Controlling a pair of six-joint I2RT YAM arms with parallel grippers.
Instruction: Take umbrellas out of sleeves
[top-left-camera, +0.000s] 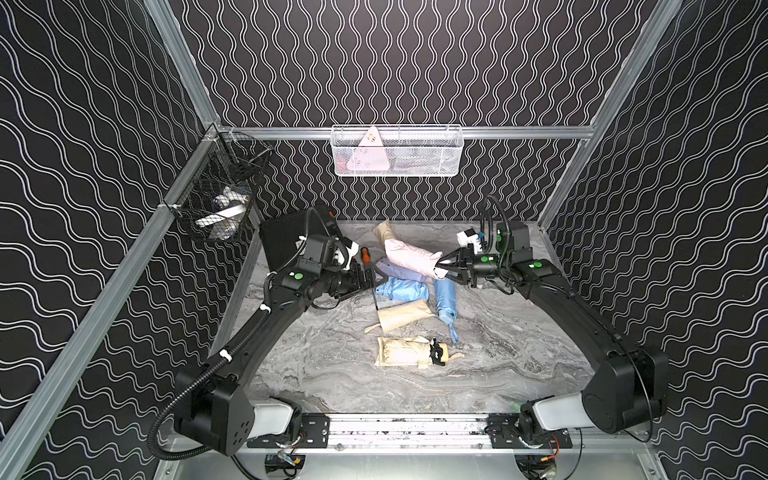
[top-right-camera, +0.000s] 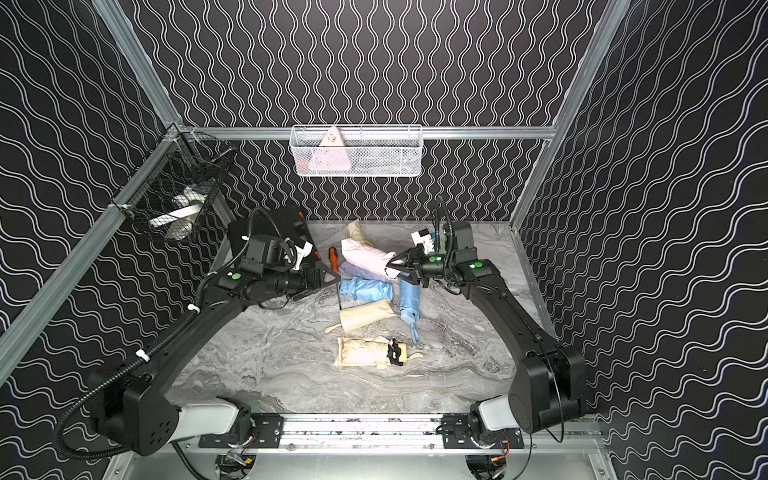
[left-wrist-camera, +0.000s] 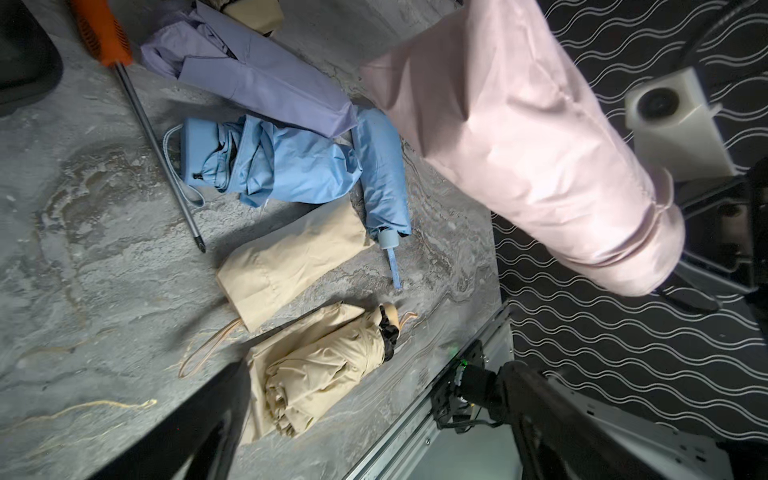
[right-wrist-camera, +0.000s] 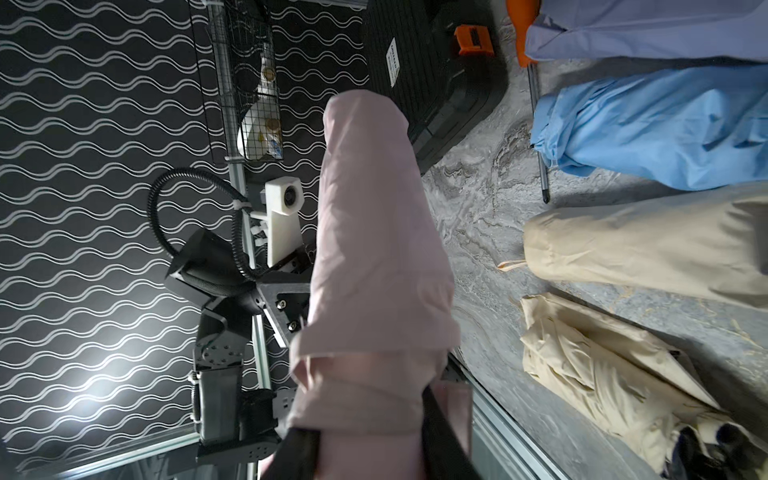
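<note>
My right gripper (top-left-camera: 446, 265) is shut on one end of a long pink umbrella sleeve (left-wrist-camera: 520, 160), lifted above the heap, its other end pointing back-left. My left gripper (top-left-camera: 374, 276) is open, empty, left of it. Below lie a lavender cloth piece (left-wrist-camera: 248, 76), a crumpled blue piece (left-wrist-camera: 280, 160), a slim blue umbrella (left-wrist-camera: 380, 176) with handle strap, a flat cream sleeve (left-wrist-camera: 292, 260) and a cream umbrella (left-wrist-camera: 320, 372) with black fittings at front. A tan piece (top-left-camera: 382, 230) lies at the back.
A black case (top-left-camera: 280, 236) sits back left, beside an orange-handled screwdriver (left-wrist-camera: 104, 32). A white mesh basket (top-left-camera: 416, 156) hangs on the back wall, a black wire basket (top-left-camera: 224, 184) on the left. The table's front and right side are otherwise clear.
</note>
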